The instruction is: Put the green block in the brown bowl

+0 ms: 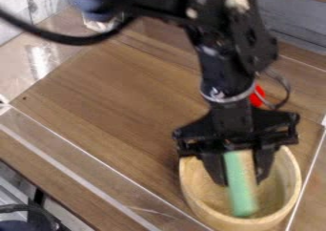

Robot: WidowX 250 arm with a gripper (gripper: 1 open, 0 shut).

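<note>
The green block (239,189) is held upright between the fingers of my black gripper (232,160), which is shut on it. Its lower part hangs inside the rim of the brown bowl (197,192), over the bowl's hollow. Whether the block touches the bowl's bottom I cannot tell. My gripper's wide body covers the bowl's far rim.
Behind the gripper, a red object (258,96) shows partly past the arm. Clear walls enclose the wooden table (109,106), and its left and middle parts are bare. A coiled black cable (23,211) lies outside the wall at lower left.
</note>
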